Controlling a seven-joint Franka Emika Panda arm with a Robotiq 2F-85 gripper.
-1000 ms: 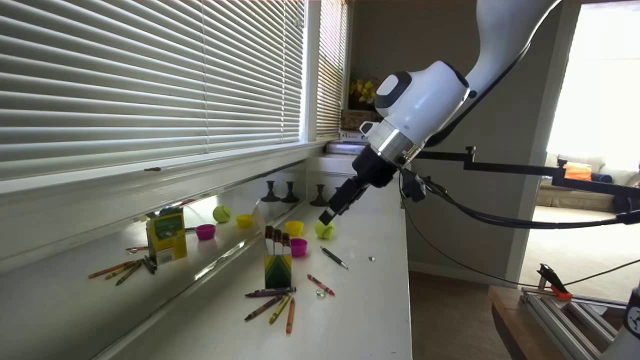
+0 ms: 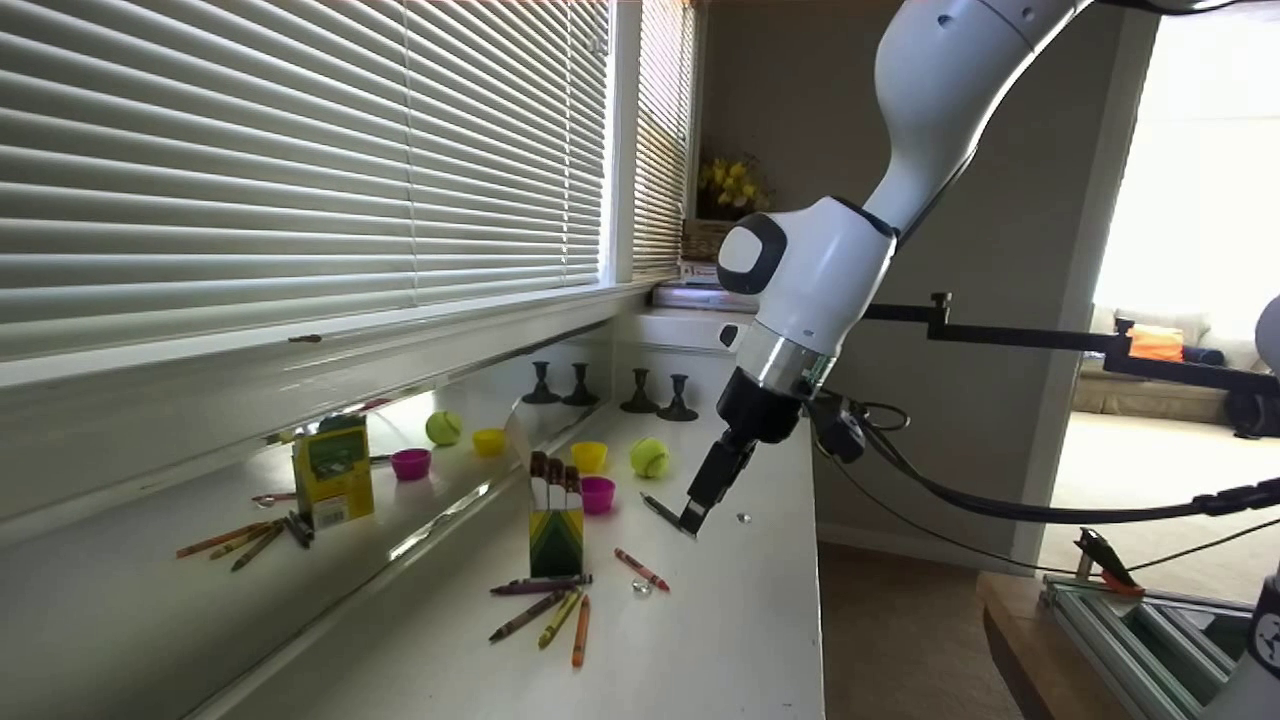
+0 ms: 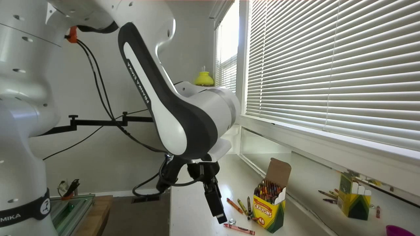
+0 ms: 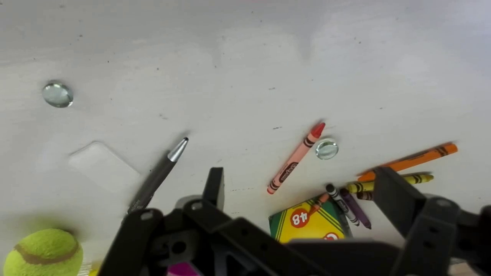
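Note:
My gripper is open, its two fingers spread wide in the wrist view with nothing held between them. In that view a red crayon [image 4: 294, 161] lies on the white surface beyond the gap, beside a clear glass bead [image 4: 327, 149]. To the left rests a dark pen [image 4: 156, 179] with a silver tip. Below the gap, partly hidden by the gripper, is the yellow and green crayon box [image 4: 303, 223]. From exterior view 1, the gripper tip [image 2: 696, 516] overlaps the near end of the pen; whether they touch I cannot tell.
Several loose crayons, including an orange one [image 2: 582, 632], lie beside the box. Behind are a magenta cup [image 2: 596, 494], a yellow cup [image 2: 589, 456], a tennis ball [image 2: 650, 457] and dark candlesticks [image 2: 677, 402]. A second bead [image 4: 57, 94] sits apart. A mirror panel runs along the window wall.
My arm has come down and tilted more steeply. The gripper tip has moved from in front of the tennis ball to over the pen's end. The objects have stayed put.

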